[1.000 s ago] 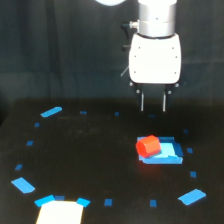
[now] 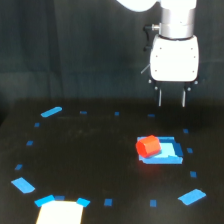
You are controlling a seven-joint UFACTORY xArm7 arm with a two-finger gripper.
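Note:
A red many-sided block sits at the left side of a small blue tray, tilted and covering part of its left edge. Whether it rests on the rim or on the tray's floor I cannot tell. High above the table, to the upper right of the block, hangs my white gripper. Its two thin fingers point down, apart from each other, with nothing between them. The gripper touches neither block nor tray.
Blue strips lie flat on the dark table, among them one at the far left and one at the right. Small blue squares are scattered around. A cream-coloured object stands at the bottom edge. The table's middle left is clear.
My gripper has shifted to the right and slightly up, its fingers still apart. Block and tray look unmoved.

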